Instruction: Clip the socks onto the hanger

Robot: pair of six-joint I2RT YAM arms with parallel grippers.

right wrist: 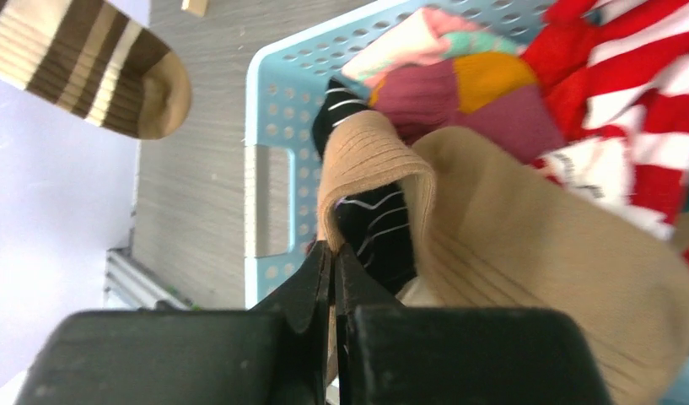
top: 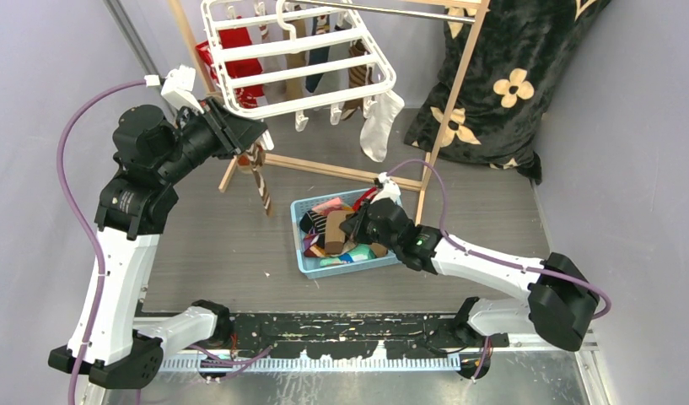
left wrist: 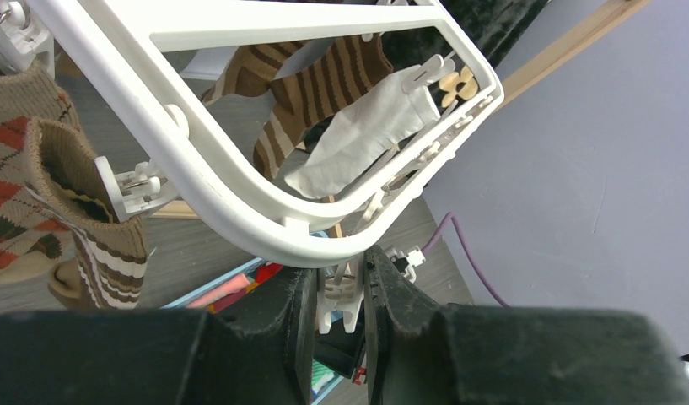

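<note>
The white hanger (top: 300, 107) hangs from the rack with several socks clipped to it. In the left wrist view, my left gripper is shut on a white clip (left wrist: 339, 297) below the hanger's corner. A brown striped sock (left wrist: 113, 257) and a white sock (left wrist: 357, 143) hang from other clips. Over the basket, my right gripper (top: 357, 226) is shut on a tan sock (right wrist: 366, 152). That sock rises in a fold above the fingers, and its wide part spreads to the right in the right wrist view.
A light blue basket (top: 324, 272) holds several other socks, including a black striped one (right wrist: 387, 236) and a red-and-white one (right wrist: 627, 126). Wooden rack legs (top: 450, 118) and a dark cushion (top: 509, 76) stand behind. The floor left of the basket is bare.
</note>
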